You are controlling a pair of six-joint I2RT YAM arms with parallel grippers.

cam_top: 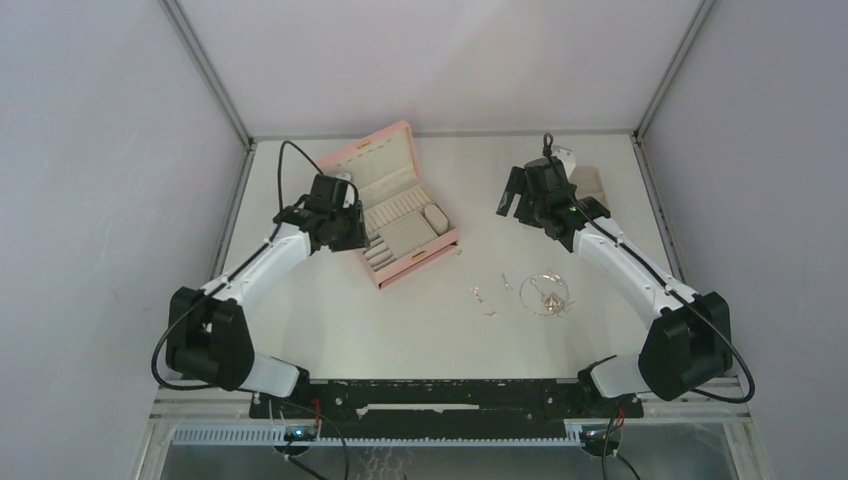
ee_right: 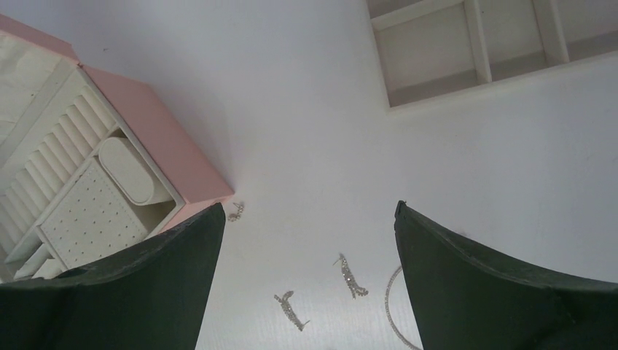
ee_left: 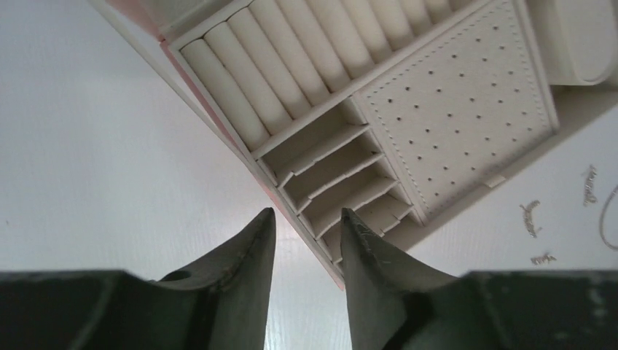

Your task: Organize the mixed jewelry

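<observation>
The pink jewelry box point(cam_top: 418, 262) sits at the left rear with its lid up, angled on the table. Ring rolls, a dotted panel point(ee_left: 458, 109) and small slots fill it. Over its left edge, my left gripper has its fingers apart, nothing held between them; the box's side wall shows past the fingertips. My right gripper hangs above the table right of the box, wide open and empty. Small pieces of jewelry point(ee_right: 351, 278) lie loose on the table. To their right, a large thin hoop point(cam_top: 524, 301) surrounds a small heap of jewelry point(cam_top: 552, 301).
A beige divided tray point(ee_right: 430, 55) stands at the back right, partly behind the right arm in the top view; its visible compartments look empty. Bare table lies between box and tray, and across the front.
</observation>
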